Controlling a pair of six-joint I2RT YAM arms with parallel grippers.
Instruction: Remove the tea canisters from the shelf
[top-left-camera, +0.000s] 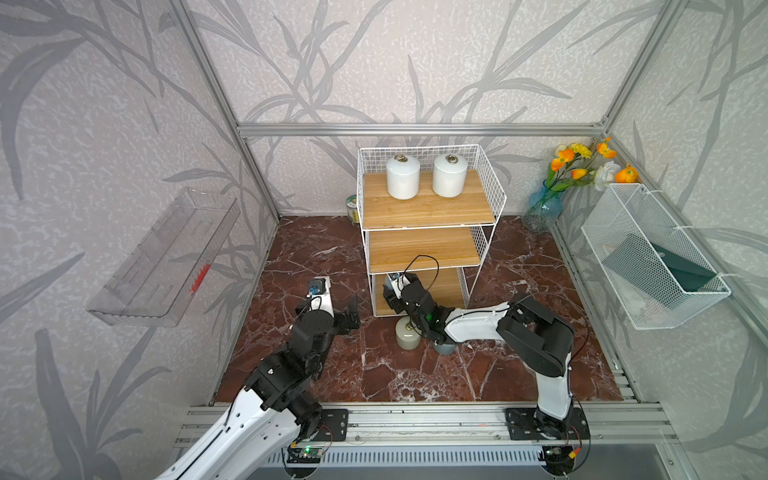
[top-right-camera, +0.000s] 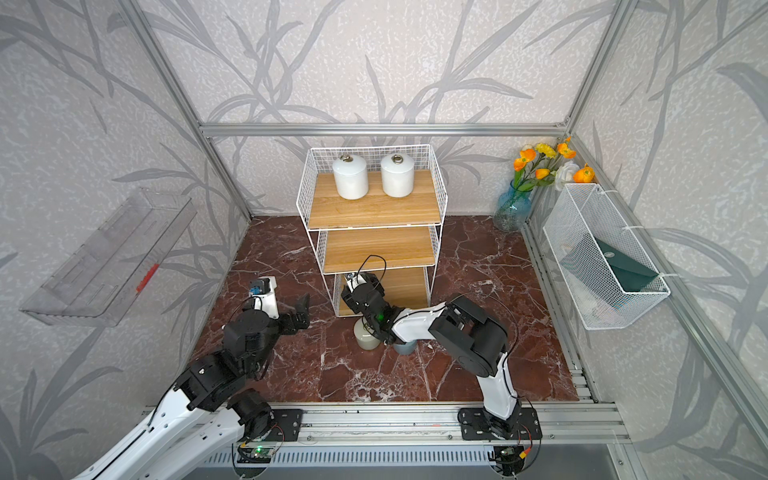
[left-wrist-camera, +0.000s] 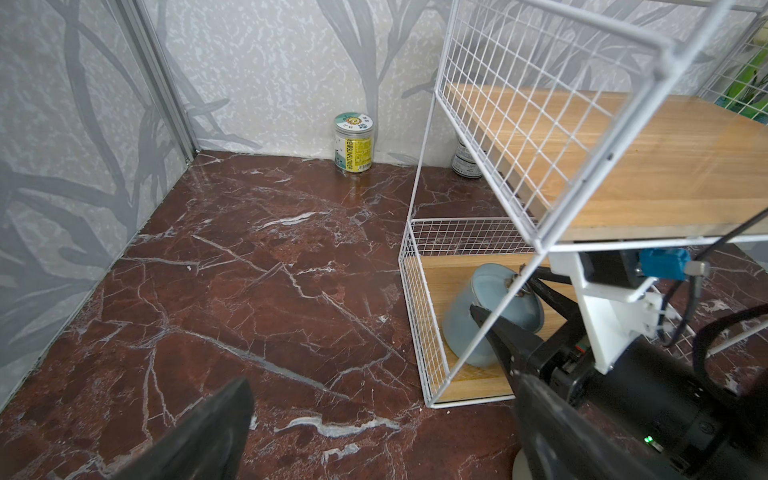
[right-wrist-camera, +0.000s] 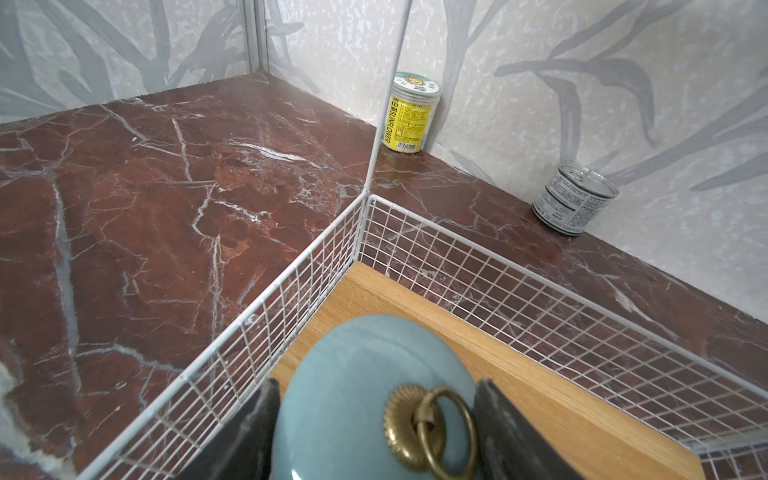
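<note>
Inside the bottom tier of the white wire shelf (top-left-camera: 424, 225), a blue-grey canister (right-wrist-camera: 344, 376) with a brass ring lid leans at a tilt. My right gripper is shut on it, one finger on each side. Two white canisters (top-left-camera: 402, 177) stand on the top tier; the middle tier looks empty. On the table before the shelf sit a beige canister (top-left-camera: 407, 334) and another blue-grey canister (top-left-camera: 445, 348), the latter partly covered by my right arm. Left of the shelf, my left gripper (top-left-camera: 349, 314) stands open above the table, nothing between its fingers.
Behind the shelf stand a yellow-labelled can (right-wrist-camera: 409, 113) and a grey can (right-wrist-camera: 574, 198). A vase of flowers (top-left-camera: 546, 204) is at the back right. A clear bin (top-left-camera: 164, 260) and a white mesh basket (top-left-camera: 652, 256) hang at the sides. Table space is free left of the shelf.
</note>
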